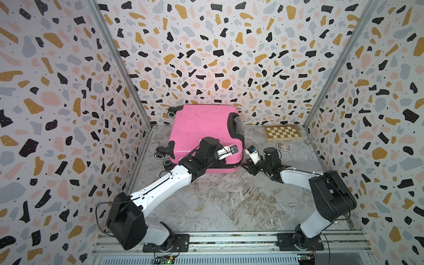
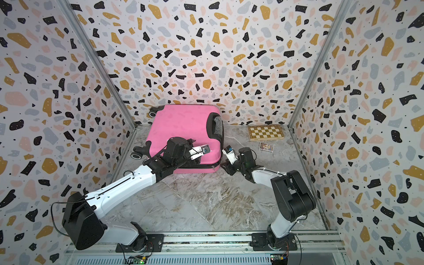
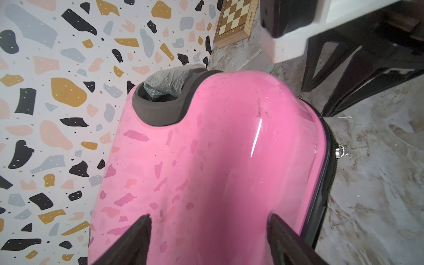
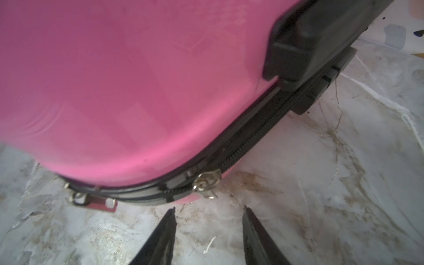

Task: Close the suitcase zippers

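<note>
The pink suitcase (image 1: 205,125) lies flat on the marble floor, its black zipper band (image 4: 254,137) running round the side. In the right wrist view, a metal zipper slider (image 4: 206,182) sits on that band near the corner. Just short of it, my right gripper is open with nothing between its fingers. Another metal pull (image 4: 79,197), with a reddish tab, hangs farther left. My left gripper stands parted over the front part of the suitcase, its blurred fingertips apart and only the pink shell showing between them; contact cannot be judged.
A chessboard (image 1: 282,132) and a small picture card (image 1: 284,146) lie at the back right. Bare marble (image 1: 220,198) stretches in front of the suitcase. The patterned wall (image 1: 207,66) rises close behind it. Both arms reach in from the front.
</note>
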